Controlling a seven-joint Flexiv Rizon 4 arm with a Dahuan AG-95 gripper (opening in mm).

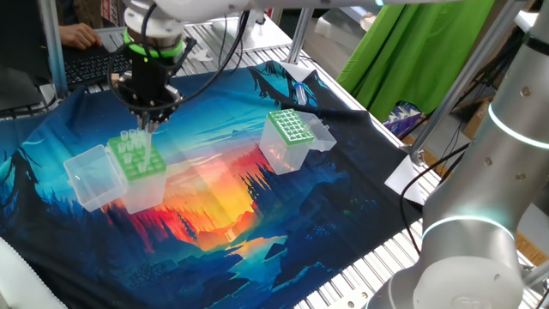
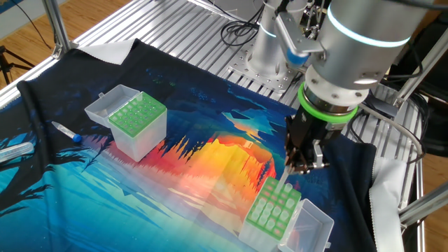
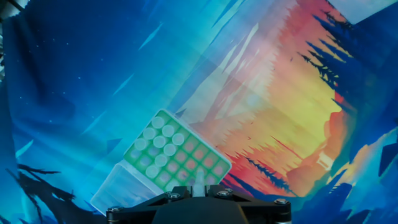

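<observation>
A clear box with a green rack top (image 1: 144, 196) stands at the left of the cloth in exterior view 1, its lid (image 1: 93, 178) folded open. Several translucent capped tubes (image 3: 160, 142) fill part of its grid; other holes look empty. Above this rack, my gripper (image 1: 149, 122) points downward, shut on one slender translucent tube (image 2: 283, 178). That tube hangs upright over the rack, and whether its lower end is clear of the hole is hard to tell. In the wrist view, its pale top (image 3: 199, 179) shows between the fingertips.
A second green-topped box (image 1: 290, 146) stands apart with its lid open, its grid apparently empty. A blue-capped pen or tube (image 2: 67, 132) lies beyond it. Bare patterned cloth (image 1: 219, 202) separates the two boxes. A person's hand (image 1: 77, 36) rests by a keyboard at the back.
</observation>
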